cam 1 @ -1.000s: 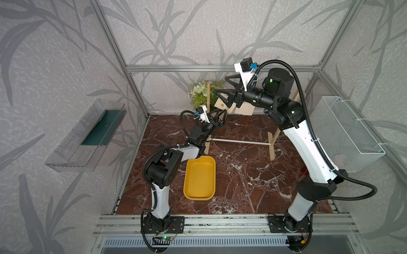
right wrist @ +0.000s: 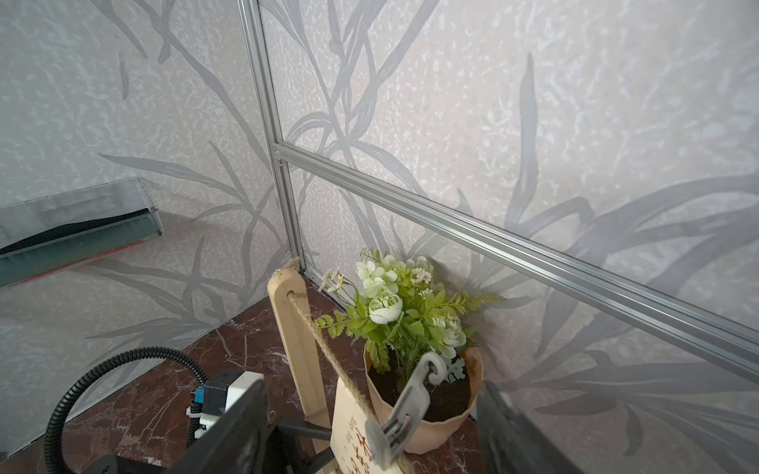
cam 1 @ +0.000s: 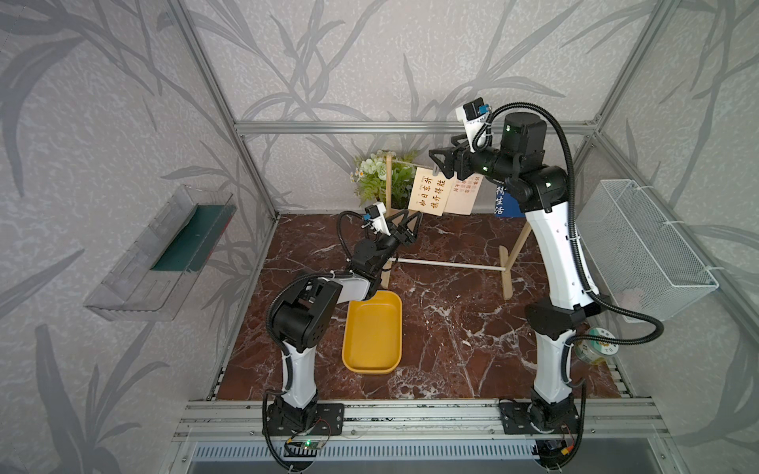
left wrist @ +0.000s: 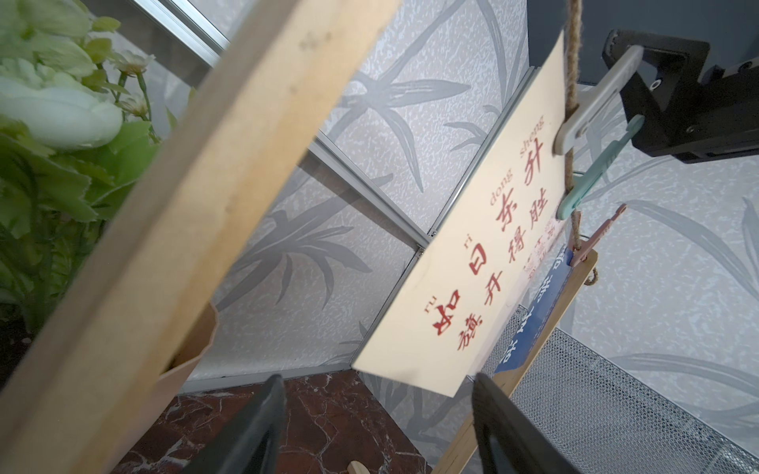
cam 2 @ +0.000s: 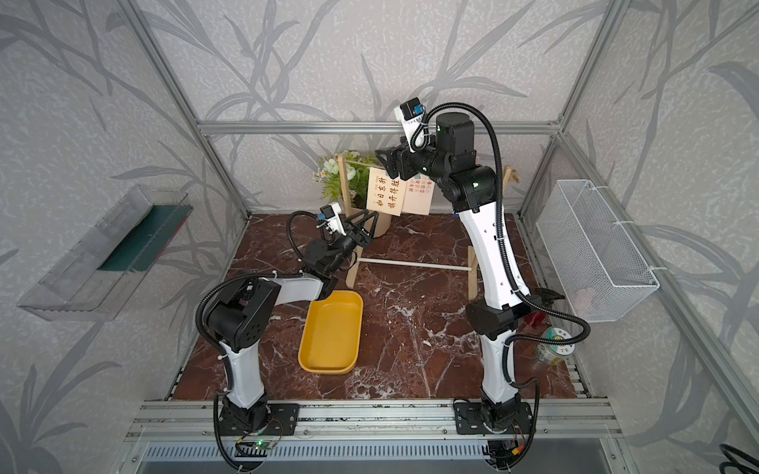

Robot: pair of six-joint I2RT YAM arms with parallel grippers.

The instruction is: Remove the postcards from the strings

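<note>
A cream postcard with red characters (left wrist: 482, 276) hangs from the string (left wrist: 574, 47), held by a grey clip (left wrist: 597, 98). Behind it hangs a second pale card (cam 1: 465, 195) with a teal clip (left wrist: 597, 170), and further right a blue postcard (left wrist: 537, 312). My left gripper stands open near the cream card's lower end, nothing between its fingers. At the string's level, my right gripper (cam 1: 449, 154) is open close to the clips. In the right wrist view the grey clip (right wrist: 403, 418) lies between the right fingers without being gripped.
A wooden post (left wrist: 197, 213) of the frame stands close beside the left gripper, with a flower pot (right wrist: 435, 430) behind. An empty yellow tray (cam 1: 372, 331) lies in front. A white mesh basket (cam 1: 648, 245) is at the right.
My right gripper moved right over the last second. The cards came back into view. The left arm has hardly moved.
</note>
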